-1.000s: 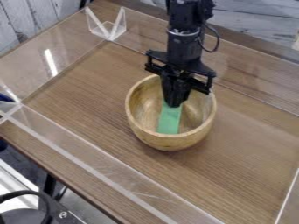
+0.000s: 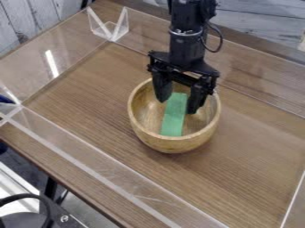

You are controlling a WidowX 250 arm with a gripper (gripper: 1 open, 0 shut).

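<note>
A wooden bowl (image 2: 144,126) sits on the wooden table, right of centre, with a green object (image 2: 173,119) standing inside it. My black gripper (image 2: 180,90) is over the bowl, fingers spread open on either side above the green object. Whether the fingertips touch it cannot be told.
The wooden table (image 2: 71,107) is mostly clear to the left and right. A clear plastic V-shaped piece (image 2: 107,25) is at the back left. A black cable (image 2: 24,214) lies at the near left corner. A pale wall stands behind.
My gripper has risen a little and its fingers appear wider apart, showing more of the green object, which stays in the bowl.
</note>
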